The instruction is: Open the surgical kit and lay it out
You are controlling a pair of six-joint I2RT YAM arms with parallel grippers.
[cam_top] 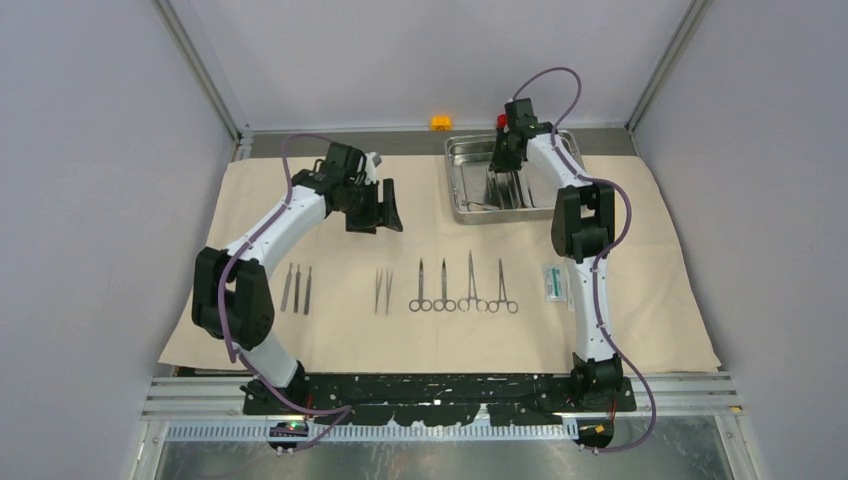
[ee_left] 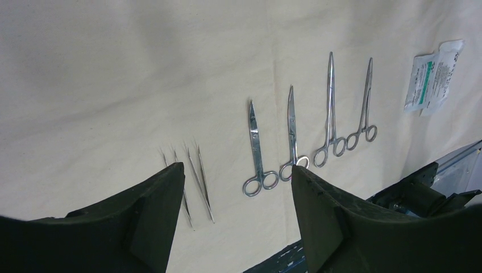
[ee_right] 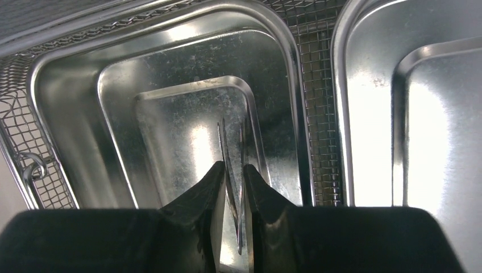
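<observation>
My right gripper is low inside the metal tray, its fingers slightly apart. Thin tweezers show in the gap between those fingers, with a reflection in the shiny tray bottom; contact with either finger cannot be made out. On the left, my left gripper hangs wide open above the cloth, holding nothing. Laid out below it are slim handles, tweezers, scissors, clamps and packets.
Wire mesh and a second shiny tray border the right gripper's tray. More instruments lie in the kit tray, partly hidden by the arm. Behind it stand a yellow block and a red object. Cloth at the far left is free.
</observation>
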